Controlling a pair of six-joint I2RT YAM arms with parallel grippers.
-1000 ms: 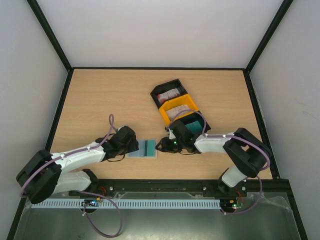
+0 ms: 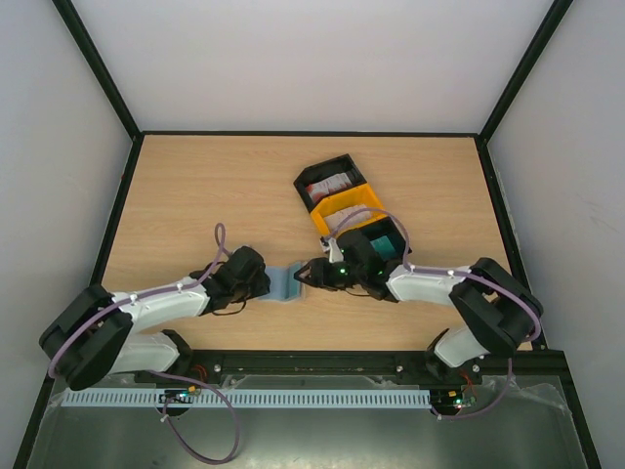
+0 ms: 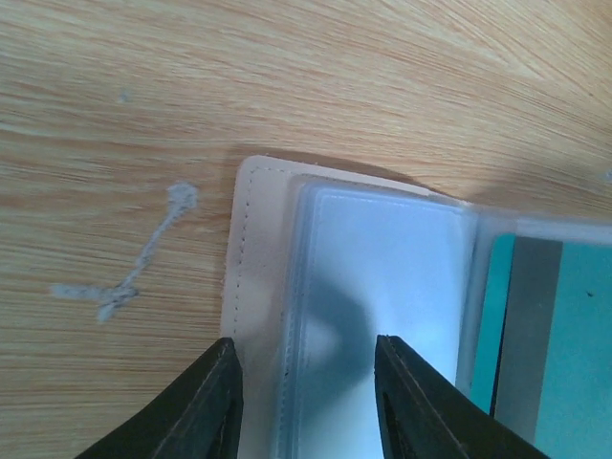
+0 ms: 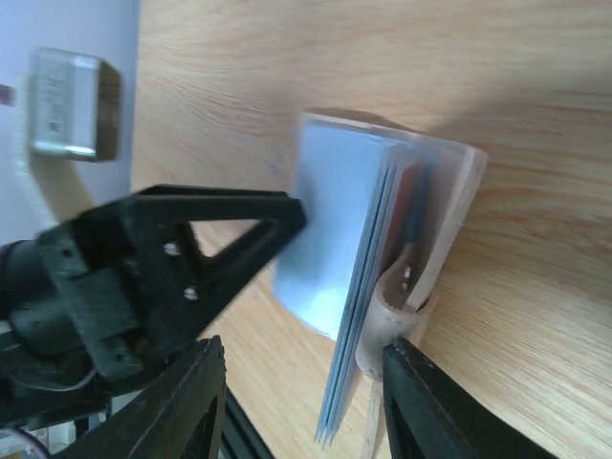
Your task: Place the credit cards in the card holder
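Note:
The card holder lies opened between my two arms near the table's front. One pale blue side lies flat under my left gripper, which is part open with nothing pinched between its fingers. Its other leaves stand raised on edge in the right wrist view. My right gripper is also part open, and the lower leaf edges and a whitish strap show between its fingers. A teal and grey insert shows at the holder's right in the left wrist view.
Behind my right arm stand a black bin and a yellow bin, each holding cards, and another black bin with a teal card, partly hidden by the arm. The table's left is clear.
The holder's right side, flat with its teal and dark stripes showing earlier, is now tilted up. My right gripper has shifted slightly up in the top view; the left arm has barely moved.

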